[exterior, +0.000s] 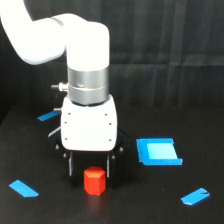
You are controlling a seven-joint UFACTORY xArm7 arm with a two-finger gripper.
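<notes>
A red block (94,181) with an angular, roughly hexagonal outline rests on the black table. Just above it, in line with the block in the camera view, hangs my white gripper (89,174), pointing down. Its two thin dark fingers stand wide apart, one to the left of the block and one to the right. The fingers are open and the block is not clamped. How far the fingertips are from the block in depth is hard to tell.
A light blue square (160,151) edged with blue tape lies to the right. Blue tape strips mark the table at the front left (23,188), front right (195,196) and back left (49,115). Otherwise the black table is clear.
</notes>
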